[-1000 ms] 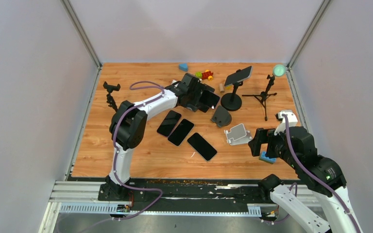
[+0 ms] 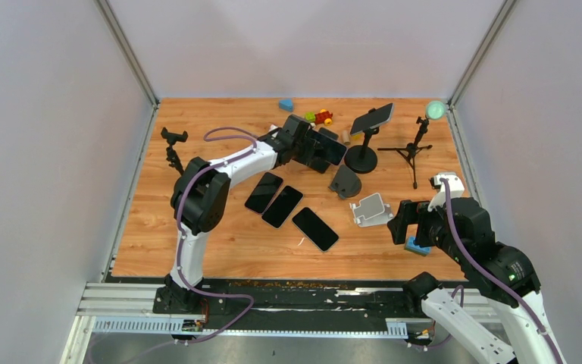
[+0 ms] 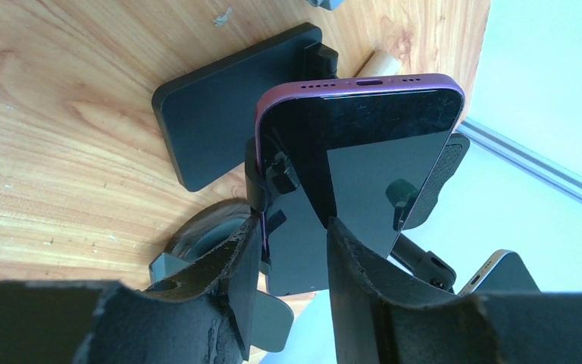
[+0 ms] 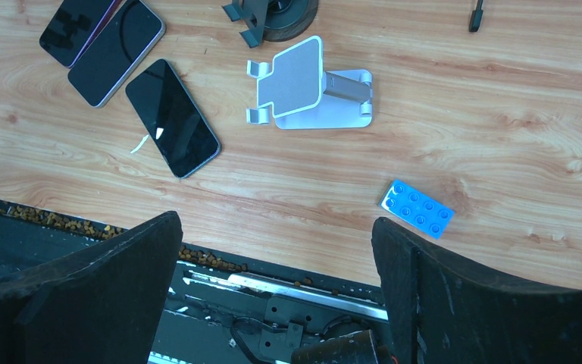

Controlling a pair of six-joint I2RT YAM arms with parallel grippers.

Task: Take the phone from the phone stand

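Note:
My left gripper reaches the back middle of the table and is shut on a phone. The left wrist view shows this dark-screened phone, its frame purple, with one finger across its screen side and the other by its left edge. Behind it lies the stand's flat black base, partly covered; parts of the stand show around the phone. Whether the phone still touches the stand cannot be told. My right gripper stands open over the front right, nothing between its fingers.
Several phones lie flat at the front middle. A grey stand, a silver stand, a round-based stand bearing a phone and a tripod stand to the right. A blue brick lies near my right gripper.
The right arm is still.

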